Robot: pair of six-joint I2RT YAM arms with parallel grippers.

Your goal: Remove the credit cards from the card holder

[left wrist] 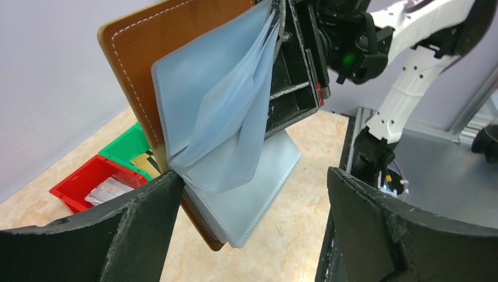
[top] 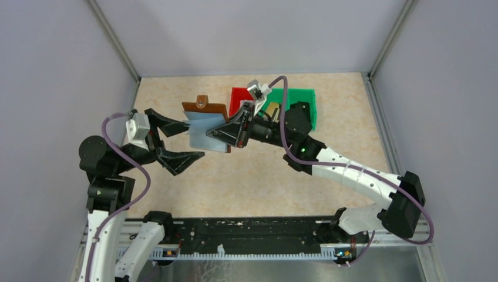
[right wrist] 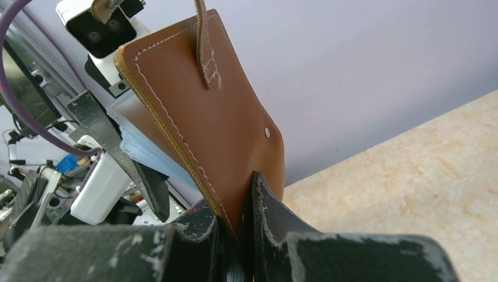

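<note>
A brown leather card holder [top: 218, 108] is held up over the table, its pale blue plastic sleeves [top: 205, 132] spread out toward the left arm. My right gripper is shut on the holder's edge. In the left wrist view the sleeves [left wrist: 217, 100] look creased and fanned against the brown cover [left wrist: 134, 64]; I cannot make out a card in them. To the left, my left gripper stands wide open, nothing gripped between its fingers. One of its fingertips [left wrist: 170, 187] reaches the lower edge of the sleeves; whether it touches is unclear.
A red bin [left wrist: 85, 174] with pale cards [left wrist: 107, 191] in it stands at the back, beside a green bin [top: 310, 97] holding a yellowish card [top: 272, 108] and a dark thing. The front of the table [top: 246, 188] is clear.
</note>
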